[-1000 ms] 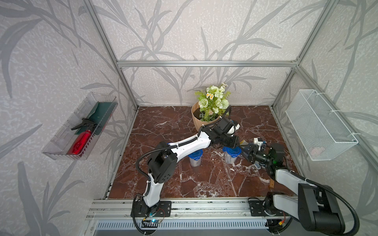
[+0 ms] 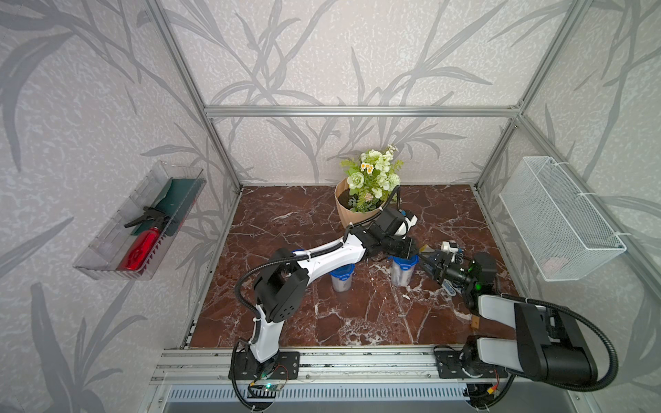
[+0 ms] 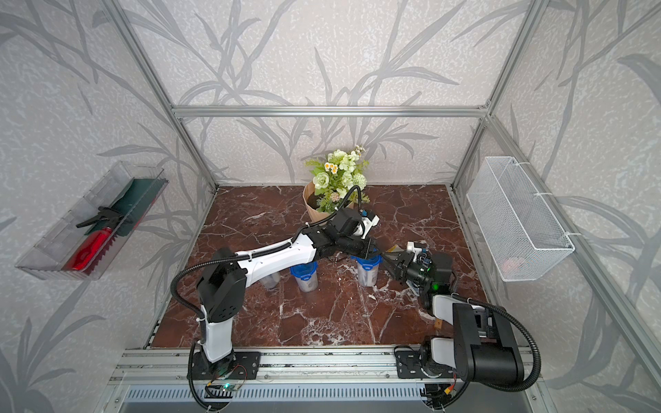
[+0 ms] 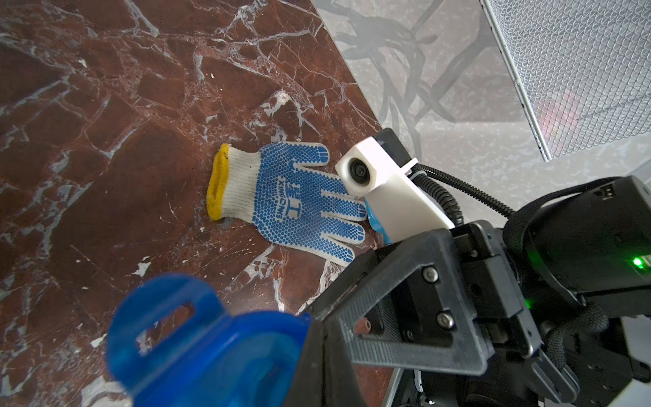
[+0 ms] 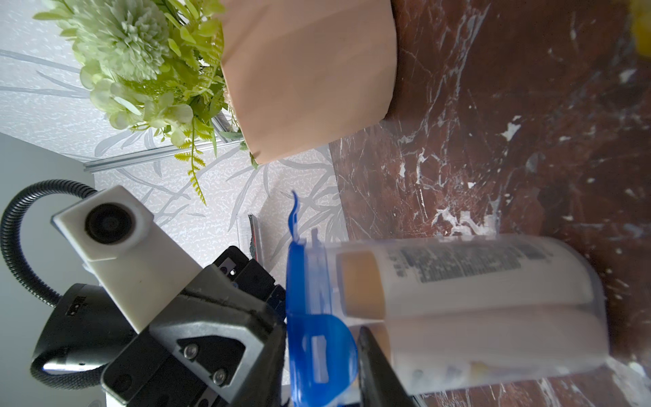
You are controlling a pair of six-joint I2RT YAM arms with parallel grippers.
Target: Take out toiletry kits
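The clear container (image 2: 400, 275) with a blue lid (image 2: 405, 261) stands on the marble top between my grippers. The right wrist view shows this container (image 5: 474, 312) side-on, printed packaging inside. My right gripper is part open, its fingers on either side of the blue lid's flap (image 5: 339, 359). In the left wrist view my left gripper is shut beside the lid's rim; nothing shows between its fingers. A raised blue loop (image 4: 162, 322) sticks out from the lid there. The right fingertips are hidden in that view. Another blue-lidded container (image 2: 342, 281) stands beneath the left arm.
A third container (image 3: 270, 280) is mostly hidden behind the left arm. The flower pot (image 2: 347, 206) stands at the back. A blue-dotted glove (image 4: 298, 196) lies near the right gripper. A white mesh basket (image 2: 561, 220) hangs at right. The front left tabletop is clear.
The container between the grippers has shifted slightly left and its lid appears at a different tilt. The right arm has moved a little left. The left arm has barely moved.
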